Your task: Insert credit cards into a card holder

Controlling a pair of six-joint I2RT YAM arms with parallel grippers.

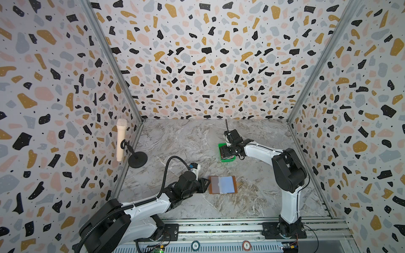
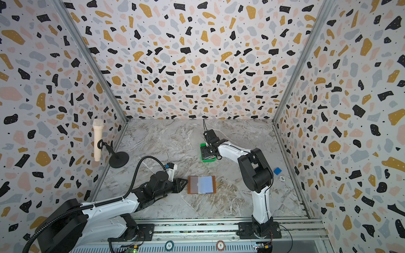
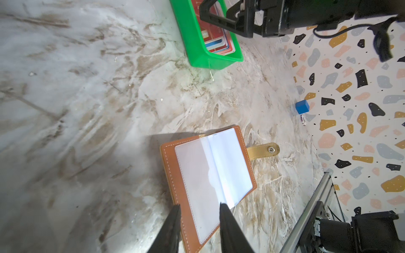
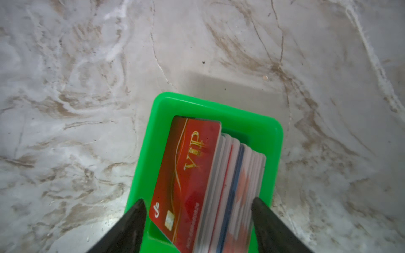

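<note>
A green box [image 4: 151, 126] packed with cards, a red VIP card [image 4: 189, 164] uppermost, stands mid-table. My right gripper is over it, fingers apart on either side of the stack, blurred in its wrist view. The open brown card holder [image 3: 168, 160], with pale sleeves and a strap [image 3: 261, 149], lies flat in front of the box. My left gripper is beside the holder's left side, open, with nothing visible between its fingers.
A black stand [image 1: 137, 159] with a pale cylinder is at the left wall. A small blue block [image 2: 277, 170] lies near the right wall. The table's back and left middle are clear.
</note>
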